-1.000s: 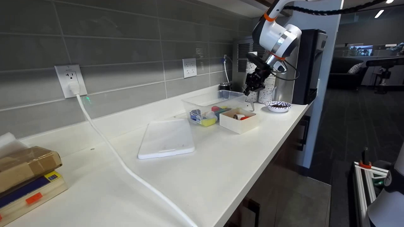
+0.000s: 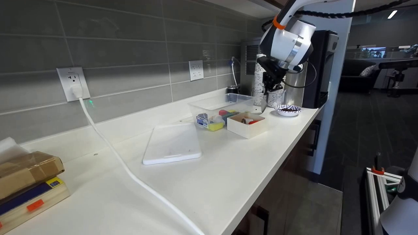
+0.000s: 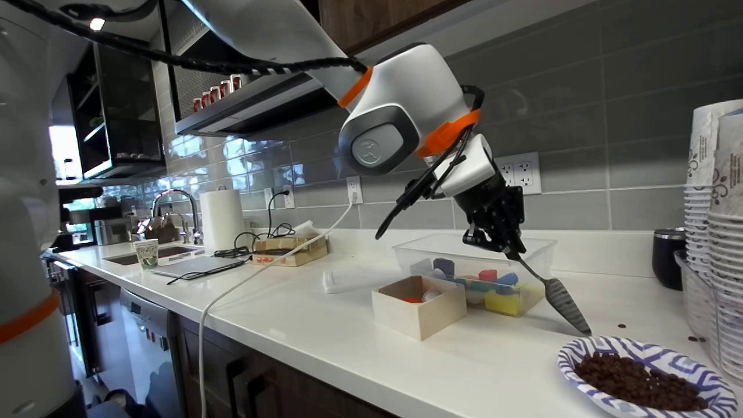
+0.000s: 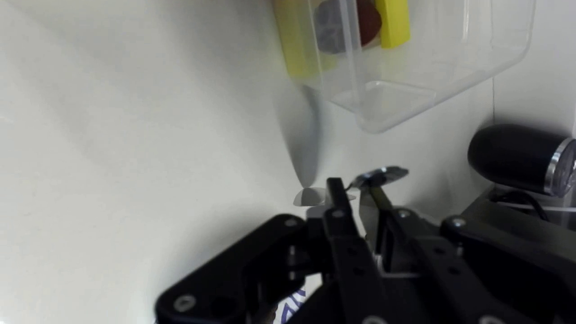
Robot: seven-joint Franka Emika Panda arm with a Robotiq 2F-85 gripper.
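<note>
In exterior view 2, my gripper (image 3: 514,252) is shut on the handle of a metal spatula-like server. The server's grey blade (image 3: 567,306) slants down to the right, its tip close to the counter, just short of the patterned bowl (image 3: 648,379) of small dark brown pieces. Whether the tip touches the counter I cannot tell. From exterior view 1, the blade (image 2: 264,103) hangs below the gripper (image 2: 266,90), left of the bowl (image 2: 288,110). A shiny metal end (image 4: 380,176) shows at the gripper in the wrist view; the fingers hide much of the server.
A clear bin (image 3: 477,261) of coloured items stands behind an open cream box (image 3: 419,306). Stacked paper cups (image 3: 721,230) and a black tumbler (image 3: 668,259) are at the right. A few dark bits lie on the counter. A white lid (image 2: 172,143) lies flat, with bare counter before it.
In exterior view 1, my gripper has shifted right and tilted to point more steeply down. The server's blade has swung with it and shows more fully. The bowl and boxes have stayed put.
</note>
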